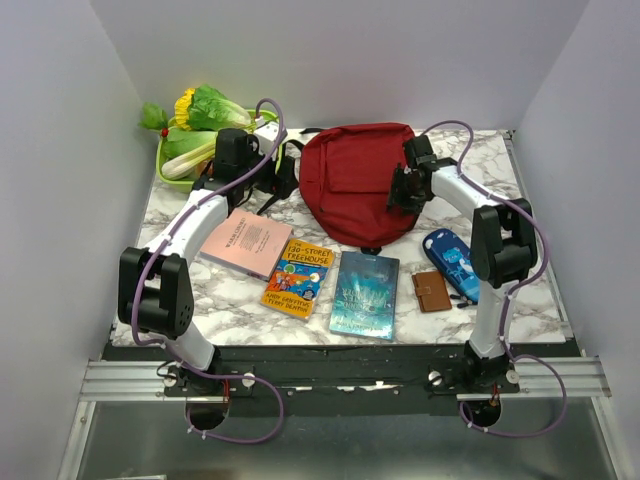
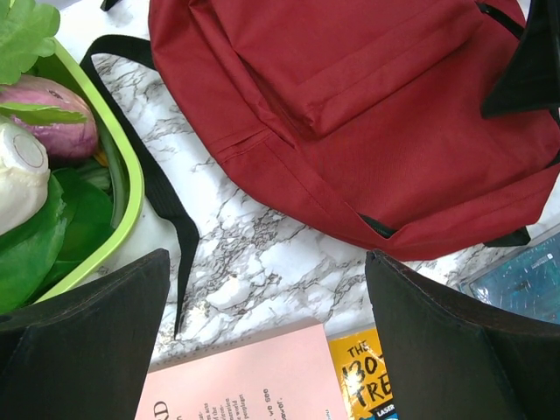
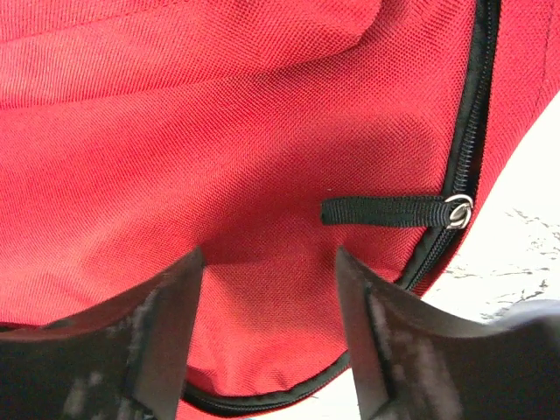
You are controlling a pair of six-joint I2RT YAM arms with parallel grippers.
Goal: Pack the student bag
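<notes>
The red bag (image 1: 345, 180) lies flat at the back middle of the table. In the right wrist view its black zipper (image 3: 468, 122) runs down the right side, with a black pull tab (image 3: 385, 211) lying across the cloth. My right gripper is over the bag, part open, nothing between its fingers, the tab just ahead of them. My left gripper hangs open and empty left of the bag. In front lie a pink book (image 1: 246, 243), a yellow book (image 1: 298, 278), a teal book (image 1: 364, 296), a brown wallet (image 1: 432, 291) and a blue pencil case (image 1: 457, 262).
A green basket (image 1: 160, 160) heaped with vegetables stands at the back left. A black strap (image 2: 162, 188) trails over the marble between basket and bag. The table (image 1: 480, 330) is clear at the back right.
</notes>
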